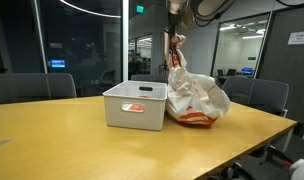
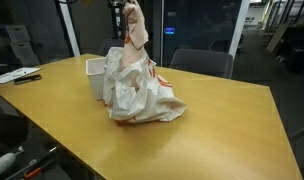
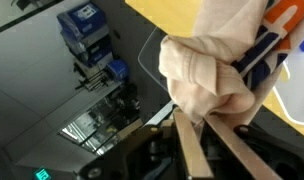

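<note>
A white cloth with orange-red markings (image 1: 197, 98) hangs from my gripper (image 1: 175, 35), its lower part bunched on the table. From the other side, the cloth (image 2: 142, 95) rises in a pinkish column to the top of the picture and spreads out below. In the wrist view my gripper is shut on a pinkish fold of the cloth (image 3: 202, 75). To the left of the cloth stands a white bin (image 1: 122, 106) with a red-orange label; the cloth reaches its right side. What the bin holds cannot be seen.
The wooden table (image 1: 52, 135) is clear in front of and left of the bin. Chairs (image 1: 17, 88) line its far side. In the other exterior view, the bare tabletop (image 2: 222, 125) stretches away beyond the cloth.
</note>
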